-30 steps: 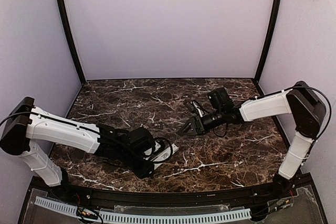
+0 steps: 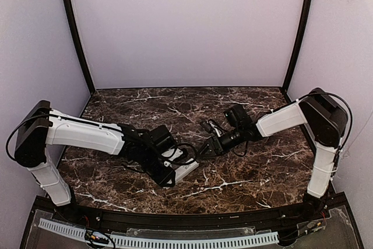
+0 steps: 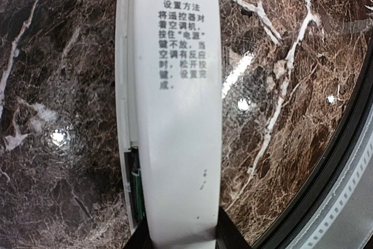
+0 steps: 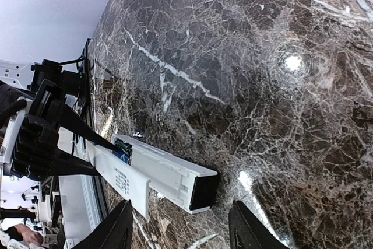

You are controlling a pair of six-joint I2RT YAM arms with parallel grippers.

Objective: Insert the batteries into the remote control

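Observation:
The white remote control (image 2: 187, 169) lies near the front centre; in the right wrist view its body (image 4: 175, 173) shows an open compartment with something blue and green inside. My left gripper is shut on the battery cover (image 3: 175, 121), a white strip with printed text, which sits askew along the body's side. My right gripper stands open beside the remote's dark end, with nothing between its fingers; in the top view it is right of the remote. I cannot make out separate batteries.
The marble table (image 2: 245, 182) is clear around the remote. Its dark front edge (image 2: 192, 218) runs just below my left gripper, and walls stand at the back and both sides.
My left arm has moved up the top view, away from the front edge. My right arm has moved slightly leftward and down, closer to the remote.

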